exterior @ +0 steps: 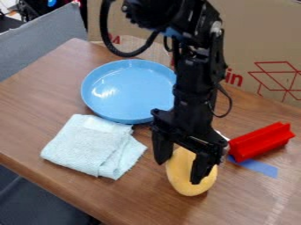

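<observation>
My black gripper (186,151) is low over a yellow, rounded object (191,183) near the table's front, its fingers around the object's upper part; whether they touch or grip it I cannot tell. To the left lies a folded light blue cloth (88,151). A blue plate (118,90) sits behind it. A red object (261,141) lies to the right on a strip of blue tape (261,168), with a white object mostly hidden by the gripper beside it.
A cardboard box (265,53) stands along the back. The wooden table (47,97) is clear at the left and front right. A grey surface lies beyond its left edge.
</observation>
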